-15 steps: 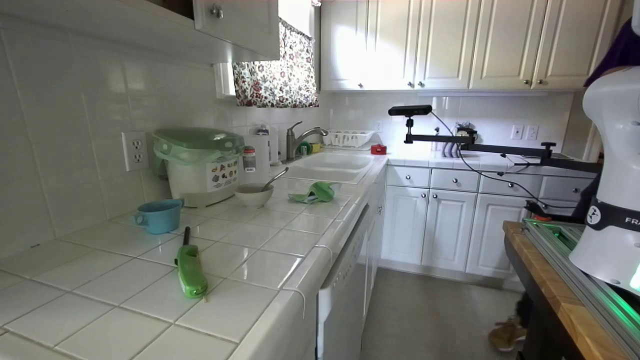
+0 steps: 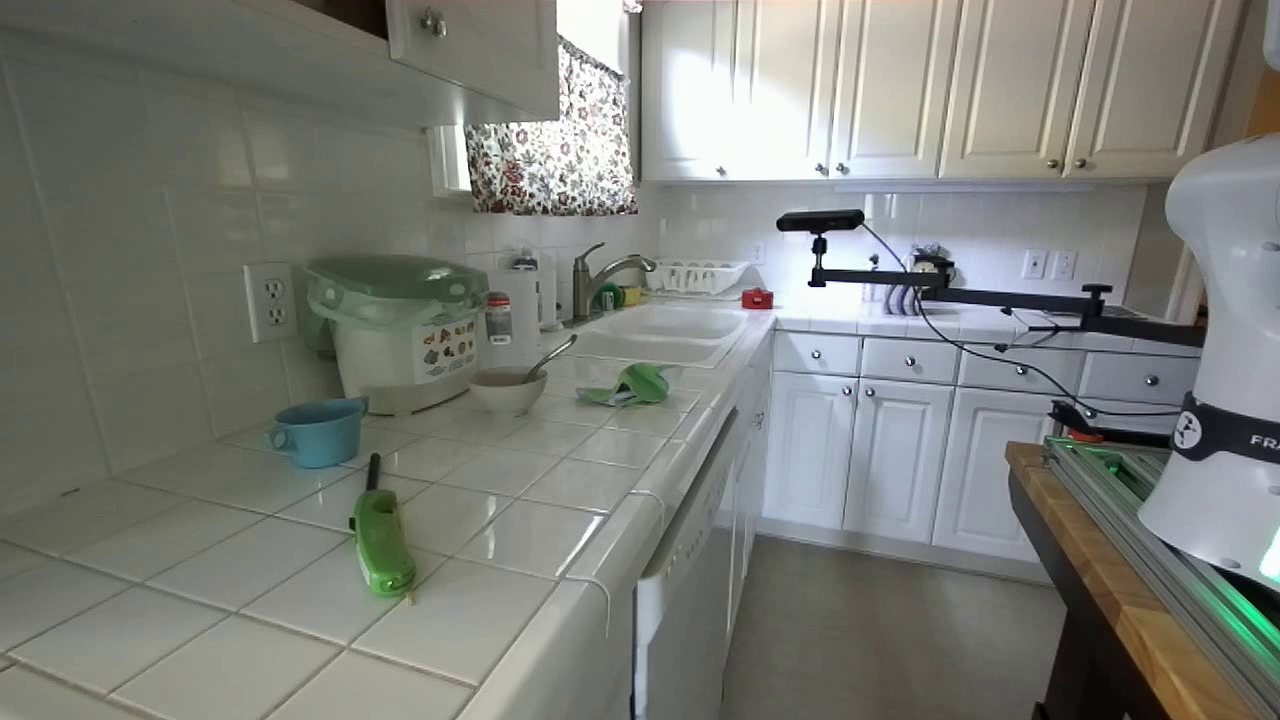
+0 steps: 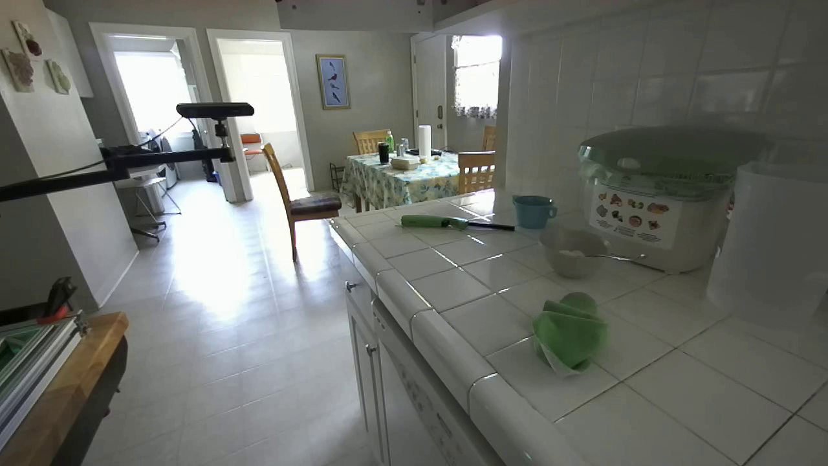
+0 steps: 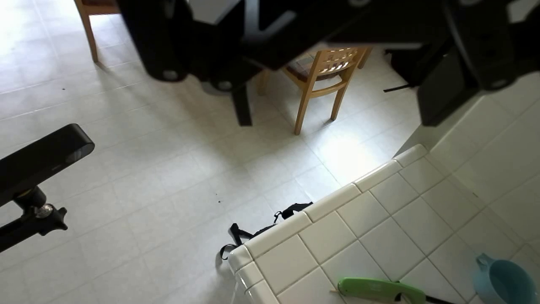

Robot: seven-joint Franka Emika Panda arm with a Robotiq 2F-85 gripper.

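Across the top of the wrist view my gripper stands open, its dark fingers (image 4: 243, 109) far apart with only floor and a chair behind the gap. It touches none of the counter objects. On the white tiled counter lies a green lighter (image 2: 383, 546) with a black tip, partly seen in the wrist view. Beside it stands a light blue cup (image 2: 319, 433). Farther along are a pale bowl (image 2: 505, 394) with a spoon (image 2: 549, 358) in it and a crumpled green cloth (image 2: 639, 384). The gripper is outside both exterior views.
A lidded white and green bin (image 2: 402, 342) stands against the wall, before the sink (image 2: 660, 330). A camera on a black boom (image 2: 996, 296) reaches out near the arm's wooden table (image 2: 1110, 576). The front part of the counter is mostly bare.
In exterior view 1, a person partly seen behind the arm, with purple clothing and a shoe by the table, is no longer in view. The counter objects and the arm's visible base look unmoved.
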